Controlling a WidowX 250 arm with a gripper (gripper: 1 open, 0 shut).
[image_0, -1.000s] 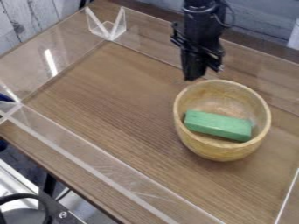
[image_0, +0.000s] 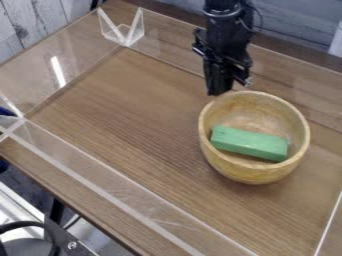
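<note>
A black robot arm reaches down from the top centre, its gripper (image_0: 214, 86) hanging just above the back-left rim of a round wooden bowl (image_0: 254, 172). The gripper looks shut, with nothing visible between its fingers, though it is small and dark. A green block (image_0: 249, 142) lies inside the bowl, toward its front.
The wooden table (image_0: 120, 140) is mostly bare to the left and front. Clear plastic pieces stand along the back-left and left edges. Black cables (image_0: 30, 228) lie at the lower left corner.
The gripper moved left and down toward the bowl's rim. The bowl and block have not moved.
</note>
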